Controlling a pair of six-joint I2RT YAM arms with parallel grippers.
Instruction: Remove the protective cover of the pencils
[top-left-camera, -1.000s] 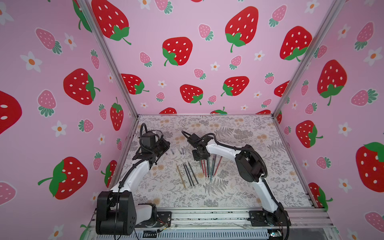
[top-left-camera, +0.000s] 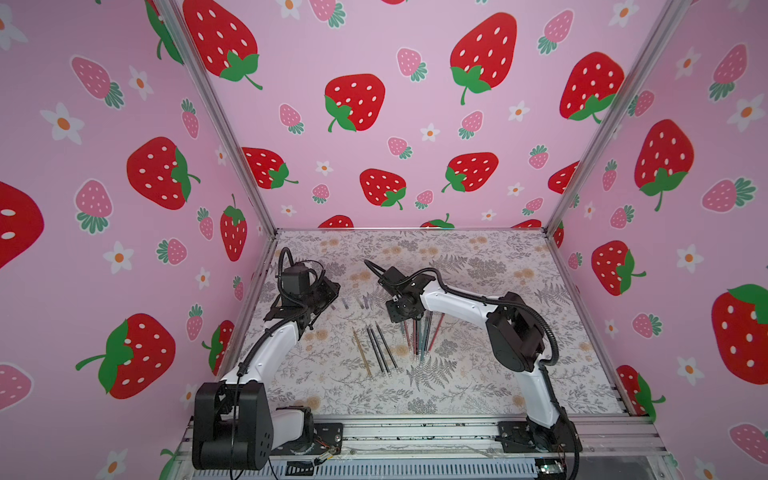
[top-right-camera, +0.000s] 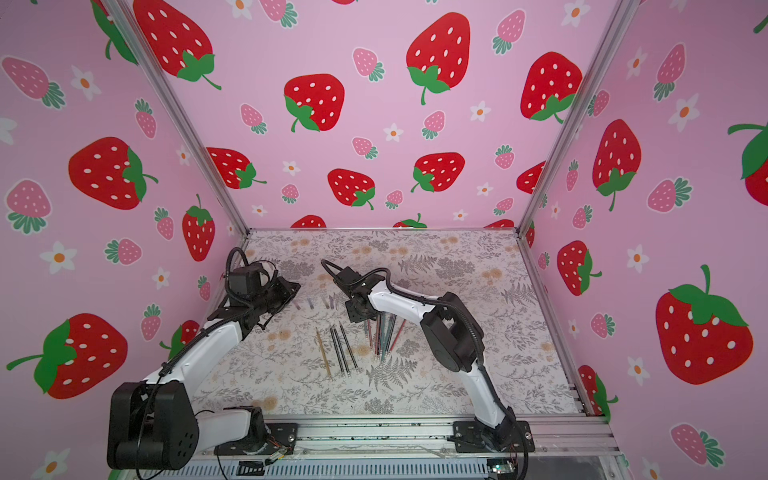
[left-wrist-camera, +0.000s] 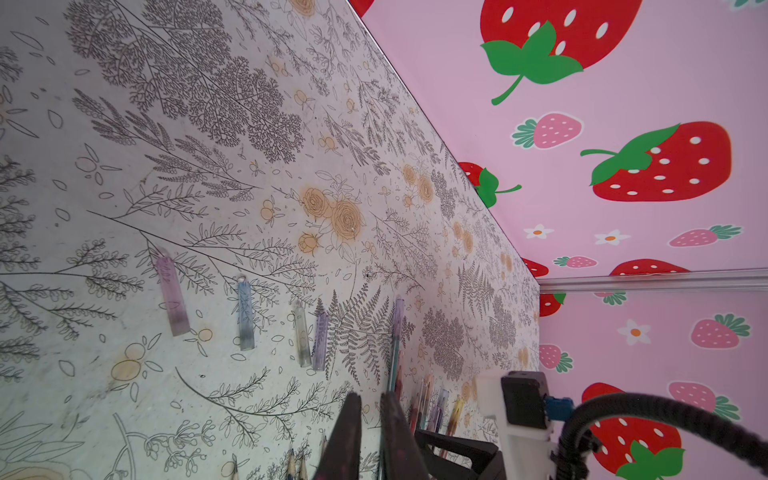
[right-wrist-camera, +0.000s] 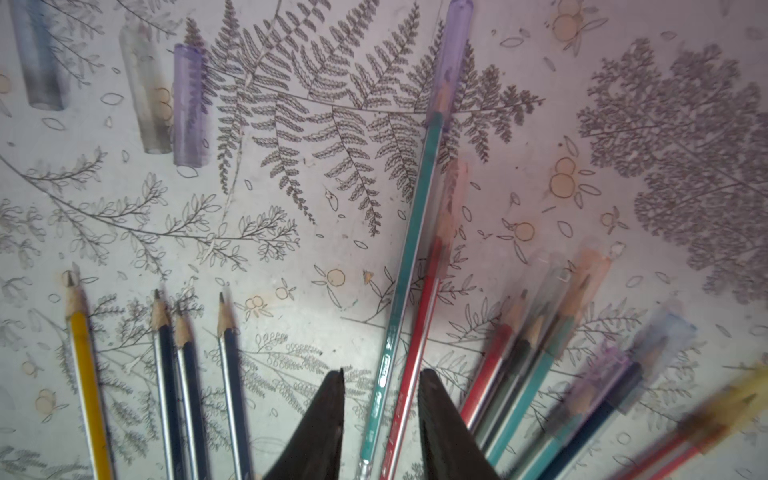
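Observation:
Several capped pencils lie under my right gripper; in the right wrist view a teal pencil (right-wrist-camera: 396, 320) with a purple cap (right-wrist-camera: 450, 48) and a red pencil (right-wrist-camera: 424, 320) with a clear pinkish cap run toward the gap between its open fingers, nothing gripped. More capped pencils fan out rightward. On the left, uncapped pencils with bare tips, one yellow (right-wrist-camera: 84, 360) and several dark blue (right-wrist-camera: 232, 368), lie in a row. Loose caps (right-wrist-camera: 189, 104) lie above them. My left gripper hangs at the left, above the table; its fingers look apart, holding nothing.
Both arms reach in over the patterned table (top-left-camera: 520, 368). Printed walls and metal rails enclose it. The back and right parts of the table are clear.
The right arm has shifted slightly, its elbow moving right since a second ago and its gripper rising and moving a little toward the front. The left arm looks unchanged.

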